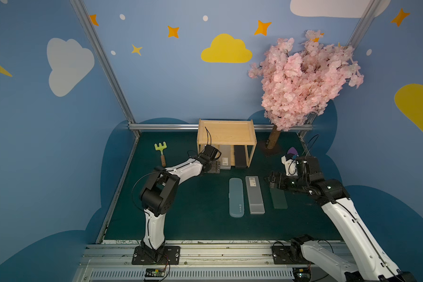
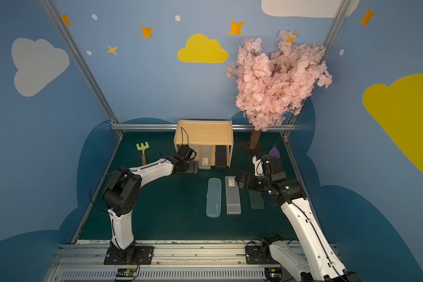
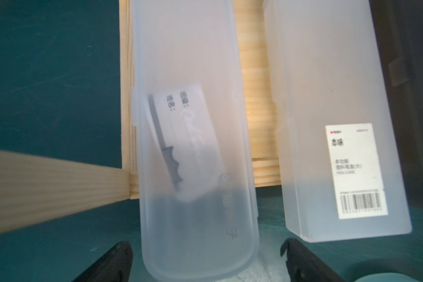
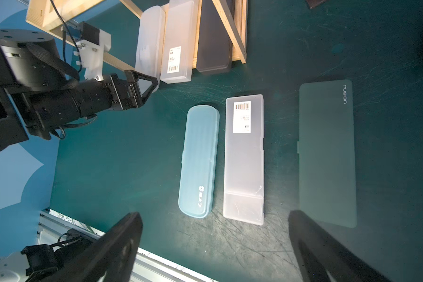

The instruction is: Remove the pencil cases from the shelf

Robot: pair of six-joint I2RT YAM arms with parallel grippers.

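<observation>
The wooden shelf point(image 1: 225, 129) holds a clear pencil case point(image 3: 192, 56), a second clear case with a barcode label point(image 3: 333, 75) and a dark case point(image 1: 240, 156). My left gripper is open at the near end of the left clear case, its fingers either side of that end. On the mat before the shelf lie a blue case point(image 4: 198, 159), a grey translucent case point(image 4: 243, 164) and a green case point(image 4: 326, 155). My right gripper stands open above these, empty.
A blossom tree point(image 1: 305, 80) stands right of the shelf. A garden fork point(image 1: 160, 150) lies left of it. The mat's front left area point(image 2: 164, 216) is clear.
</observation>
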